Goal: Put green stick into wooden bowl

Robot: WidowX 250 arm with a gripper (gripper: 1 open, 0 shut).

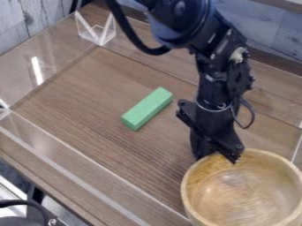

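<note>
The green stick (147, 109) lies flat near the middle of the wooden table, left of the arm and apart from it. At the lower right the wooden bowl (186, 192) is empty inside as far as I can see. My black gripper (217, 155) points down at the bowl's upper-left rim, its fingers close to or touching that rim. The gripper's own body covers much of the fingertips, so how far apart they stand is unclear.
Clear plastic brackets stand at the table's far edge (97, 31) and left side. A wooden wall (269, 22) rises behind. Bare table (94, 84) stretches left of the stick. Dark cables and hardware sit at the lower left.
</note>
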